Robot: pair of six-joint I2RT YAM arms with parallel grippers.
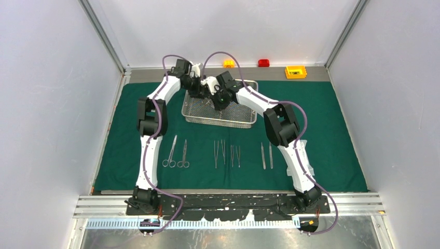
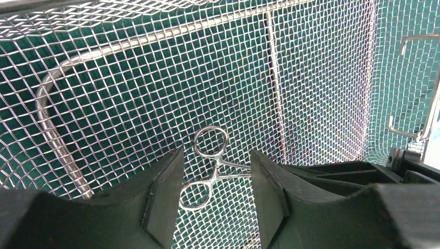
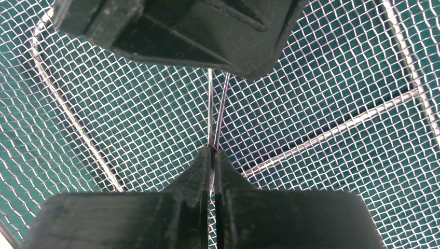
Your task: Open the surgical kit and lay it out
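Observation:
In the left wrist view, a ring-handled instrument (image 2: 215, 176) lies on the mesh floor of the wire basket (image 1: 218, 123). My left gripper is partly open above its rings, a finger to each side and a clear gap between. From the right, a dark finger of the other arm covers the instrument's far end. The right wrist view has my right gripper shut on the two thin shanks (image 3: 210, 111) of this instrument. A dark part of the left gripper hides the rings there.
Laid out on the green cloth in front are two pairs of scissors (image 1: 172, 150), several tweezers (image 1: 216, 154) and two slim handles (image 1: 263, 155). White packaging (image 1: 306, 158) lies partly under the right arm. Behind stand a yellow tray (image 1: 296, 72) and a red bin (image 1: 263, 63).

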